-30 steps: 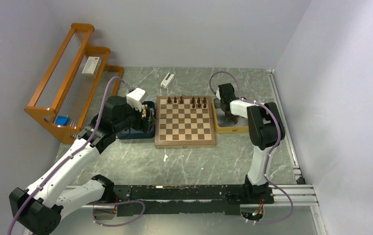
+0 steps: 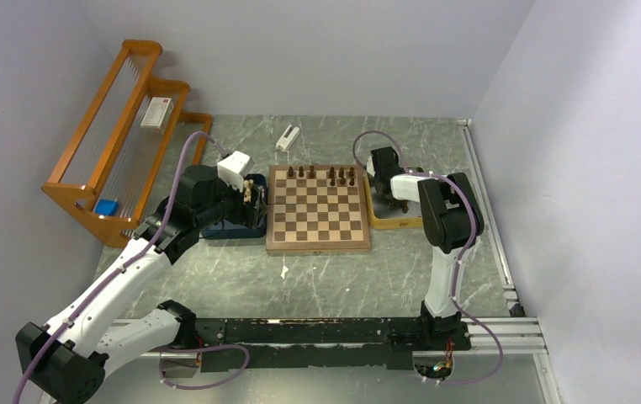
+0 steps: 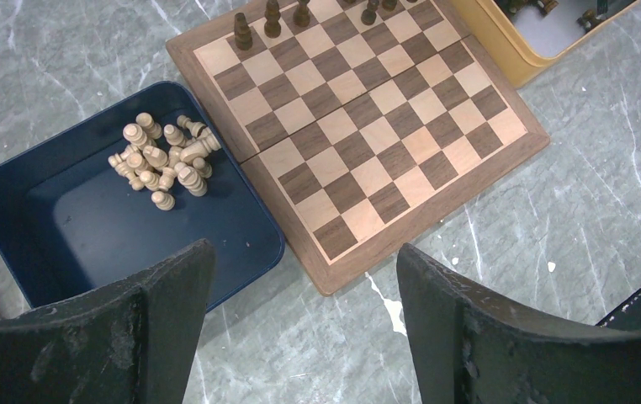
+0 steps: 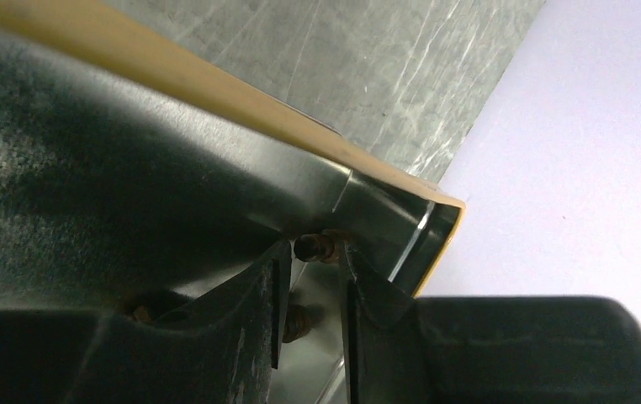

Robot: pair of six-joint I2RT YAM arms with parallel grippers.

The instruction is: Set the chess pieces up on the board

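Note:
In the top view the chessboard (image 2: 317, 244) lies mid-table, with several dark pieces (image 2: 341, 182) standing along its far side. Over the blue tray at the board's left, my left gripper hangs open and empty; light pieces (image 3: 156, 157) lie heaped in that tray (image 3: 48, 252). My right gripper is low inside the yellow bin (image 4: 317, 143), its fingers (image 4: 277, 286) part open on either side of a dark piece (image 4: 310, 247) by the bin's corner. Whether the pads touch it is hard to see. Another dark piece (image 4: 297, 323) lies just behind.
A wooden rack (image 2: 115, 168) stands at the left, with a white box (image 2: 157, 113) on it. Behind the board lies a small white device (image 2: 287, 138). The table in front of the board is clear, apart from small white scraps.
Within the last second my right arm has shifted slightly left inside the yellow bin. The left arm and the pieces on the board look unmoved.

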